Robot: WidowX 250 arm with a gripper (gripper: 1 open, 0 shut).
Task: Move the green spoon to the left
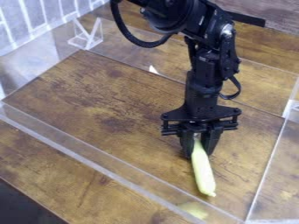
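The green spoon (205, 173) is a pale yellow-green strip near the right front of the wooden surface, its near end pointing toward the clear front wall. Over its far end stands my black gripper (198, 152), pointing down. The fingers have closed on that end and hide it, so the shape of the covered part cannot be seen. The spoon appears to lie on or very close to the wood.
Clear low walls border the wooden surface (100, 114), with the front wall (105, 166) close to the spoon's near end. To the left of the gripper the wood is bare. A small clear plastic bracket (86, 35) stands at the back left.
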